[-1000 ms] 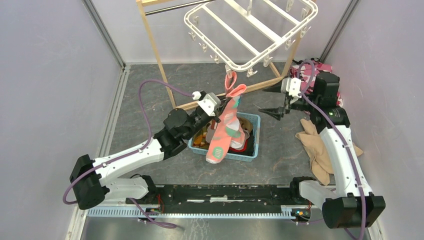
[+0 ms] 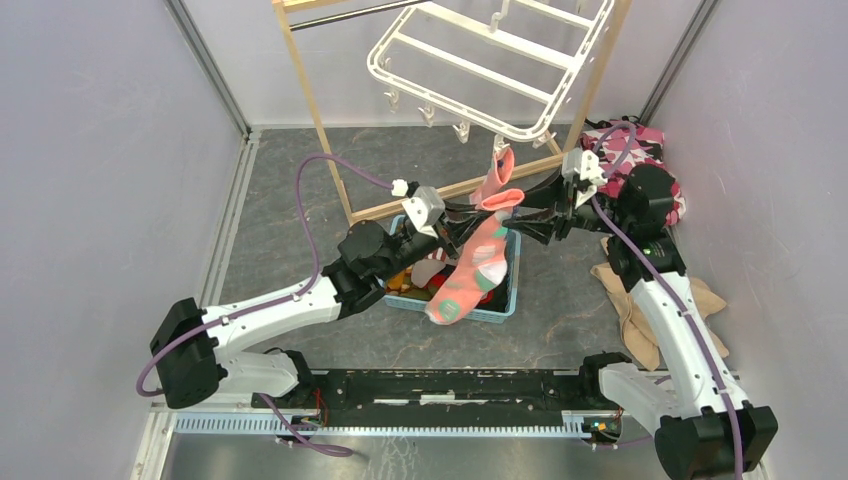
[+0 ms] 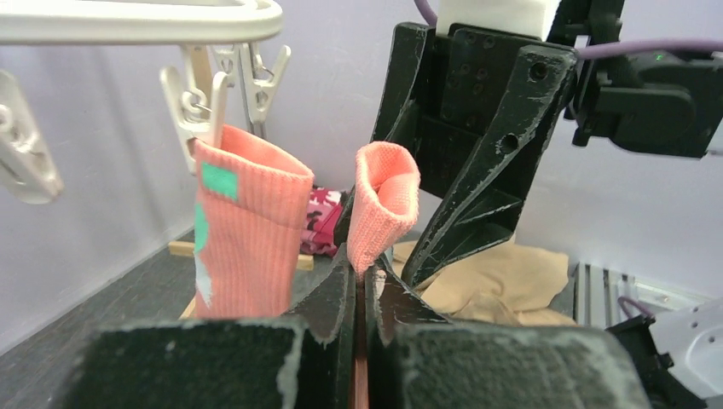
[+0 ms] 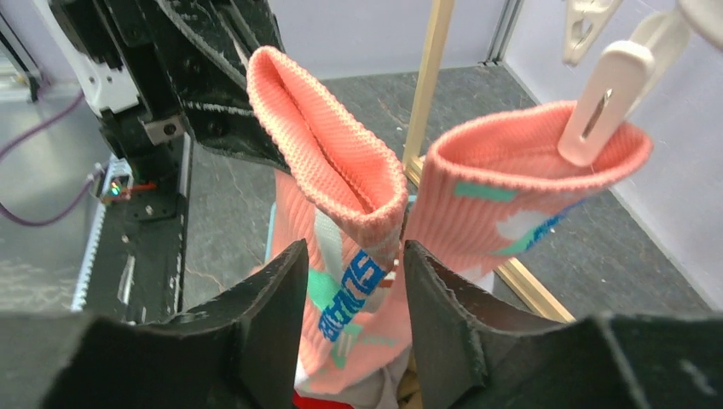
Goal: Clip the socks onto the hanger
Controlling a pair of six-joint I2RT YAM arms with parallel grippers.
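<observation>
A coral sock (image 2: 465,285) with green and white patches hangs by its cuff from my left gripper, which is shut on it. In the right wrist view, the held cuff (image 4: 328,145) gapes between the fingers of my right gripper; these stand part open. A matching sock (image 3: 251,226) hangs from a white clip (image 4: 610,106) that reaches into its open cuff. The white hanger (image 2: 470,68) is above both grippers, with more clips along its near edge, one of them an empty clip (image 3: 26,141) in the left wrist view.
Below the held sock stands a blue basket (image 2: 513,275) with mixed items in it. A wooden frame (image 2: 310,90) surrounds the hanger. Brown cloth (image 2: 640,310) and a pink patterned bundle (image 2: 640,150) lie at the right.
My right gripper has moved left to the held cuff, its fingers narrowing. The left gripper has carried its sock right. The hanger has swung, shifting the clipped sock right.
</observation>
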